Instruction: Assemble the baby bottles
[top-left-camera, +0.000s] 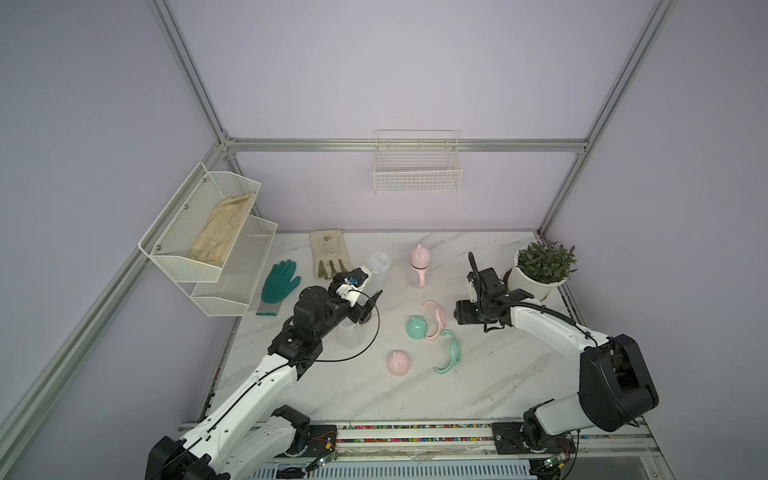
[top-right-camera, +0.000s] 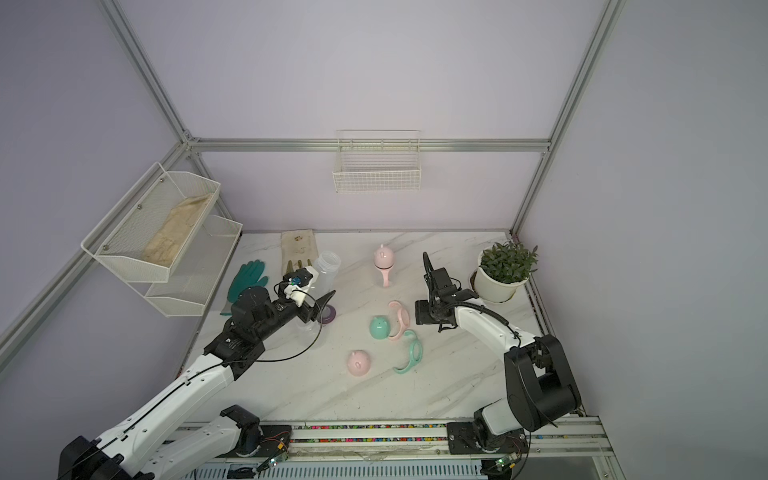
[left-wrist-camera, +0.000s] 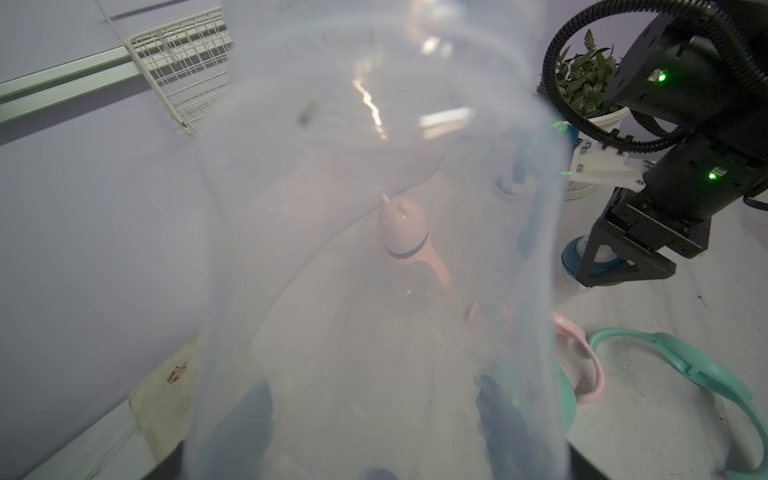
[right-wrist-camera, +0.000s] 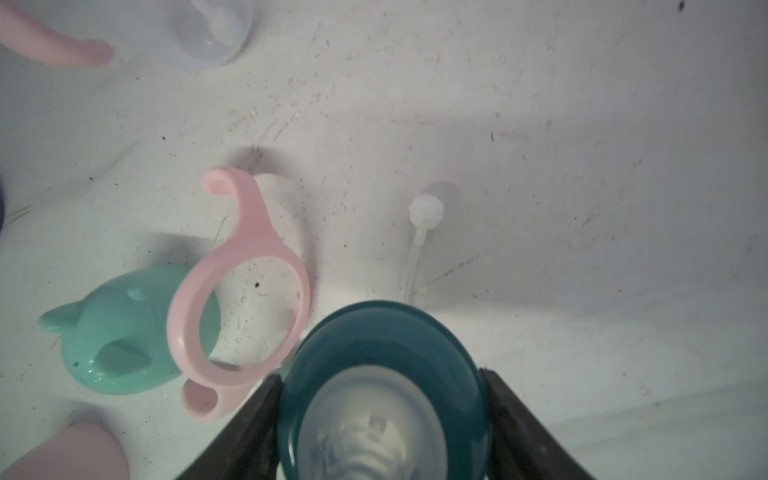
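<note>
In the left wrist view a clear bottle (left-wrist-camera: 376, 336) stands large before the camera, its frosted wall between my fingers; my left gripper (top-left-camera: 373, 304) is shut on it above the table's left half. My right gripper is open, with a teal collar and pale nipple (right-wrist-camera: 376, 424) between its fingers. A thin straw with a white ball end (right-wrist-camera: 426, 212) reaches out from behind the collar; whether they are joined I cannot tell. A pink handle (right-wrist-camera: 188, 320) and a teal cap (right-wrist-camera: 120, 332) lie left of the right gripper. A teal handle (top-left-camera: 453, 352) lies nearby.
A pink-topped bottle (top-left-camera: 420, 257) stands at the back middle, and a pink cap (top-left-camera: 398, 362) lies toward the front. Gloves (top-left-camera: 280, 281) are at the left rear; a potted plant (top-left-camera: 545, 264) is behind the right arm. The front right of the table is clear.
</note>
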